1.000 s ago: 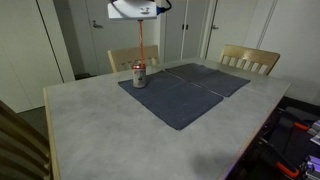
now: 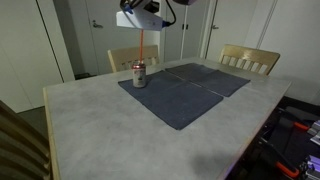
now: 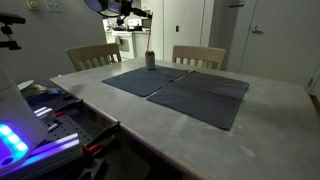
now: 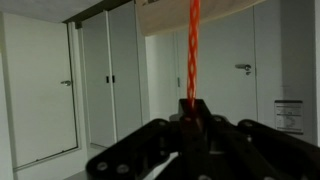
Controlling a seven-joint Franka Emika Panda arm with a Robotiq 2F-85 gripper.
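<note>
A light-coloured can (image 2: 139,78) stands upright on the dark mat near the table's far edge. A thin orange-red stick (image 2: 141,47) rises almost vertically from its top; the stick's lower end appears to be at or inside the can's mouth. Above it, my gripper (image 2: 140,27) is at the stick's upper end. In the wrist view the orange stick (image 4: 194,50) runs up out of frame from between the dark fingers, and my gripper looks shut on it. The second exterior view also shows the can (image 3: 150,60), with the stick above it.
Dark mats (image 3: 198,94) cover part of the white table (image 2: 90,125), whose left side is clear. Wooden chairs (image 3: 200,55) stand round the table. Doors and cabinets are behind.
The white part on my arm's end has come down slightly and tilted over the last second. The can and the mats have stayed in place.
</note>
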